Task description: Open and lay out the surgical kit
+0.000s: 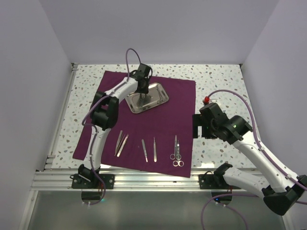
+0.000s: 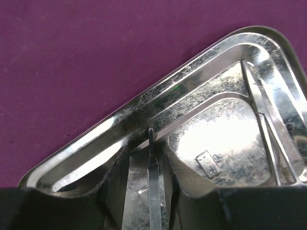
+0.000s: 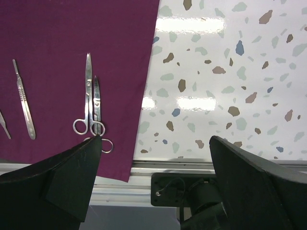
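My left gripper is over the back part of the silver tray, its tips pointing down into it. In the left wrist view a slim metal instrument lies between the fingers, which stand apart on either side of it. Another slender two-part instrument rests at the tray's right end. On the purple cloth, scissors, a scalpel handle and several slim tools lie in a row near the front. The right gripper is open and empty, right of the cloth.
Speckled white tabletop is bare to the right of the cloth. A metal rail runs along the front edge. Cloth between the tray and the tool row is clear.
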